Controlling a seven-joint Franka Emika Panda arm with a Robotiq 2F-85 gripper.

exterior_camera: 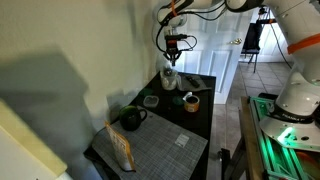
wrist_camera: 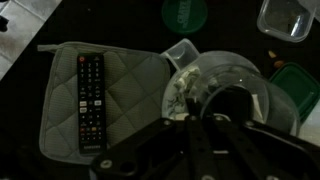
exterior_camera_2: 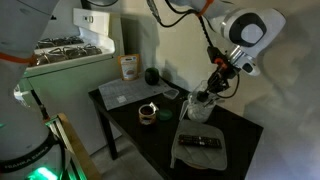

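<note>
In the wrist view, a clear cup-like vessel point(wrist_camera: 234, 84) lies tilted at my fingertips. My gripper is nearly shut, with what seems to be its rim between the fingers; the dark view makes the exact grip hard to see. Beneath it is a clear container point(wrist_camera: 174, 101) with small whitish pieces inside. From the second exterior view, my gripper point(exterior_camera_2: 215, 86) hangs over the clear container point(exterior_camera_2: 200, 108) at the back of the dark table. The first exterior view shows the gripper point(exterior_camera: 171, 60) above the container at the table's far end.
A black remote point(wrist_camera: 91, 103) lies on a grey quilted pad point(wrist_camera: 144, 78) beside the container. A green lid point(wrist_camera: 184, 13), a small clear tray point(wrist_camera: 286, 16) and a green dish point(wrist_camera: 297, 84) are close by. A dark mug point(exterior_camera_2: 147, 115) stands nearer the front.
</note>
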